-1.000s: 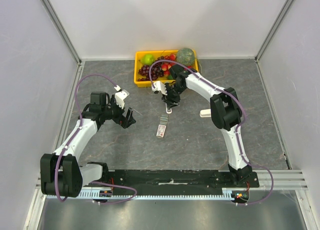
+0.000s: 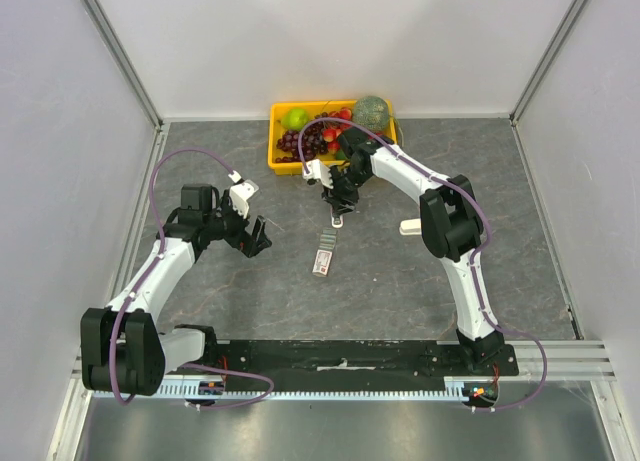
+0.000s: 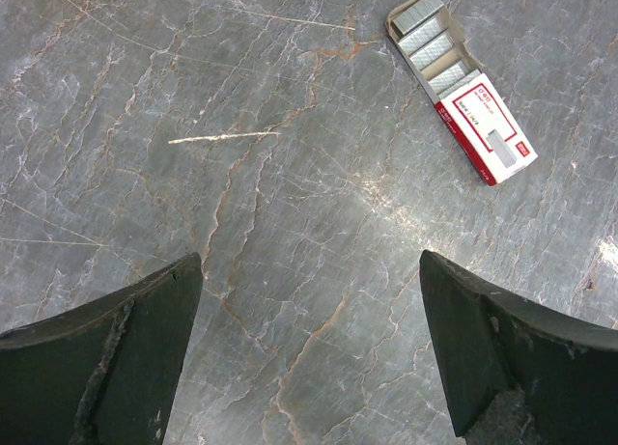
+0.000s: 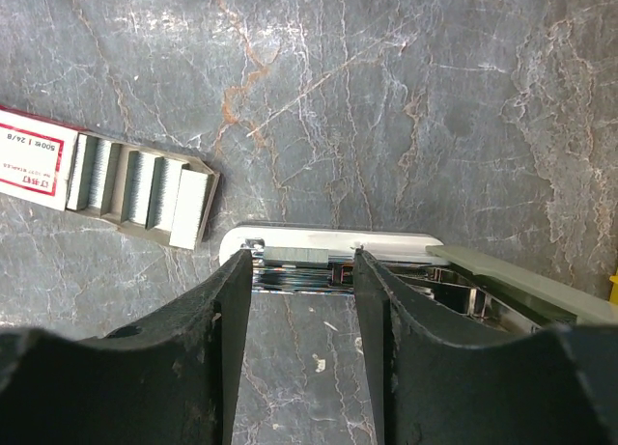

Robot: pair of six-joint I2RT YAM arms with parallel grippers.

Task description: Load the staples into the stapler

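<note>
In the right wrist view the stapler [image 4: 406, 242] lies with its magazine uncovered and its upper part swung back to the right. A short grey staple strip [image 4: 296, 256] sits in the channel near the stapler's white end. My right gripper is open over that strip, one finger to either side of it; whether the fingertips touch the stapler cannot be told. The staple box [image 3: 488, 126], white and red, lies pulled open with several staple strips in its tray [image 4: 126, 186]. Open and empty, my left gripper [image 2: 261, 236] hangs over bare table left of the box.
A yellow basket [image 2: 273, 141] of fruit stands at the back, close behind the right gripper. To the right lies a small white block [image 2: 410, 227], partly beside the right arm. Free table extends in front of the box and around the left gripper.
Hardly anything differs: the right gripper shifts very slightly over the stapler. The left arm and the staple box stay where they were.
</note>
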